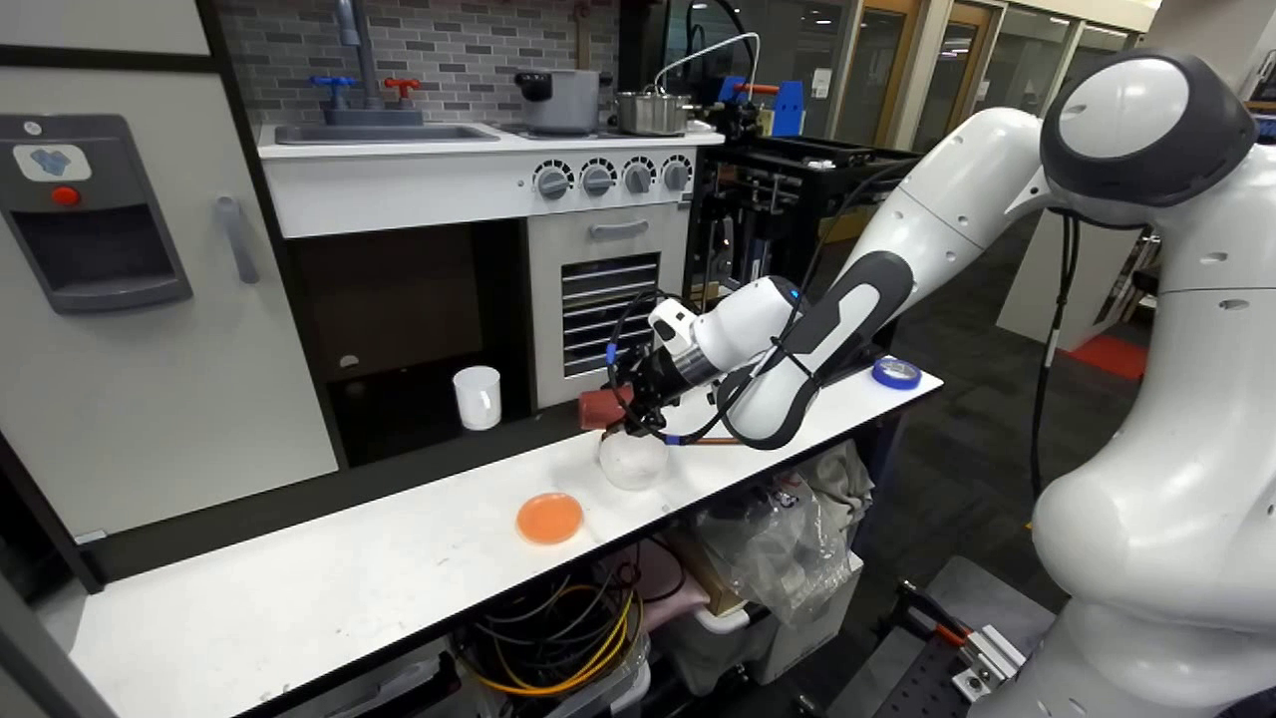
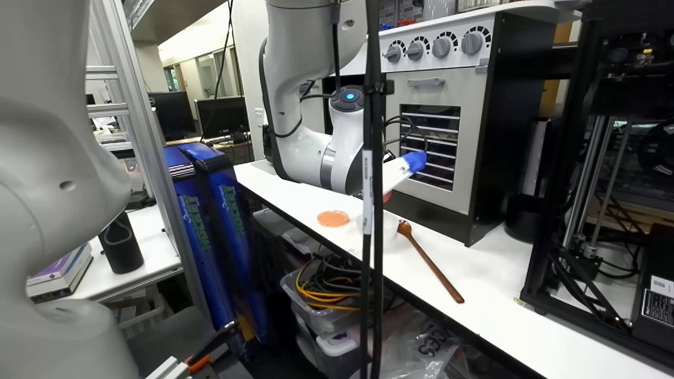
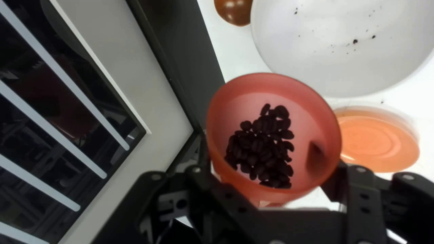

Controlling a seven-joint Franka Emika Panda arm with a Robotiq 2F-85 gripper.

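Observation:
My gripper is shut on a red cup (image 3: 274,91), its black fingers on either side of it. Dark beans (image 3: 264,148) lie heaped inside the cup, seen in the wrist view. A whitish bowl (image 3: 341,48) stands on the counter close by, holding only a few dark specks. From exterior view 1, the cup (image 1: 600,408) appears tilted on its side, above and slightly left of the bowl (image 1: 633,461). The orange lid-like disc (image 1: 550,519) lies flat on the counter. In exterior view 2 the bowl and gripper are partly hidden by a dark cable.
A brown wooden spoon (image 2: 433,262) rests on the counter beside the bowl. A white mug (image 1: 478,397) stands by the dark cabinet opening. The oven door (image 2: 436,139) rises behind the counter. Blue tape (image 1: 896,372) sits at the right end; the counter's left half is clear.

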